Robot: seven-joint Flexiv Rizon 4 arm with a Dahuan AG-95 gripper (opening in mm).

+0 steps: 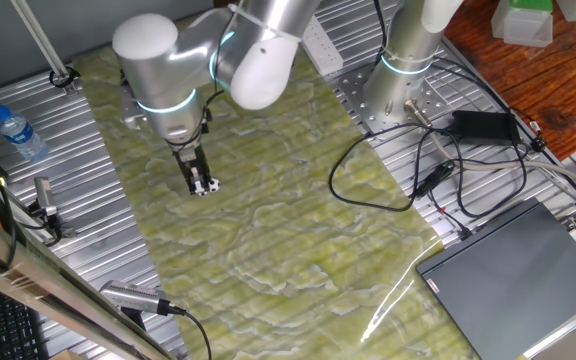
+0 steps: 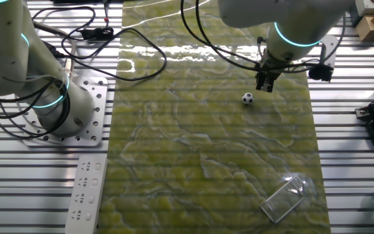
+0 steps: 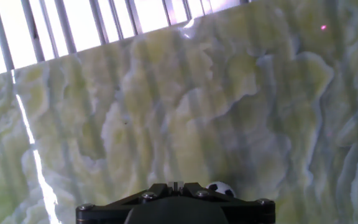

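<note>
A small black-and-white ball, patterned like a football, rests on the green marbled mat. My gripper appears shut, its fingertips together at the bottom of the wrist view with nothing visible between them. Just to the right of the fingers there, the ball shows partly, its lower part hidden behind the gripper. Exterior view 1 has the gripper pointing down at the left side of the ball. From the second exterior view, a small gap separates the gripper from the ball.
A clear grater-like item lies on the mat near its edge. Beside the mat are a power strip, a looped black cable, a laptop and a water bottle. Most of the mat is bare.
</note>
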